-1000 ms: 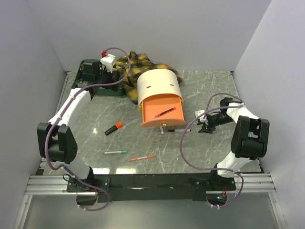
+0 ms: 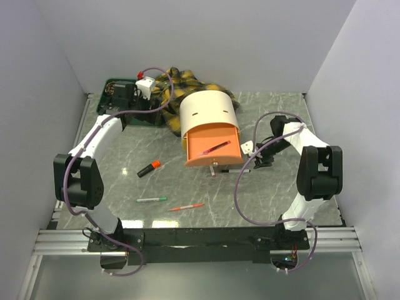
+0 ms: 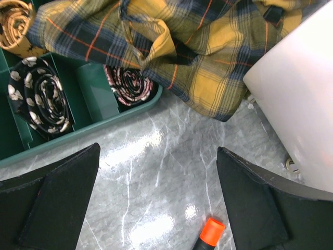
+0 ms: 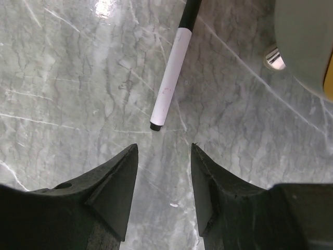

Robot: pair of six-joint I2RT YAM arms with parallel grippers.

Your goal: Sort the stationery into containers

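Note:
A cream, round-topped box (image 2: 206, 106) has an orange compartment (image 2: 200, 134) holding a red pen (image 2: 215, 148). A white-and-black marker (image 4: 170, 78) lies beside it, just ahead of my right gripper, whose part-open fingers hold nothing. My left gripper is open and empty above the table near the green tray (image 3: 93, 122). An orange-capped black marker (image 2: 149, 167), a green marker (image 2: 152, 199) and an orange pen (image 2: 186, 207) lie on the grey table.
A yellow plaid cloth (image 2: 181, 81) lies behind the box, against the tray, which holds coiled items. The table's front and right side have free room.
My right gripper has moved left toward the box and the black-and-white marker. The left arm has shifted slightly; the objects are unchanged.

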